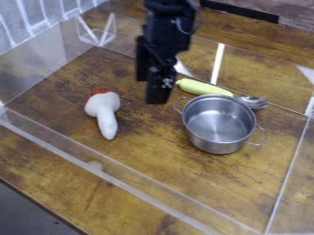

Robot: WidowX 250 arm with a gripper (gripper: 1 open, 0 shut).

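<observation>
My gripper [161, 78] is a blurred black shape at the top centre, open, above the table and behind the pot. Below it to the right stands a steel pot [218, 127] with two handles. A white object with a red top [105, 112] lies on the left, apart from the gripper. A pale yellow-green corn-like piece [204, 88] lies behind the pot, with a silver spoon [252, 101] beside it.
A transparent low wall borders the wooden work surface [147, 179]. The front middle and far left of the surface are clear.
</observation>
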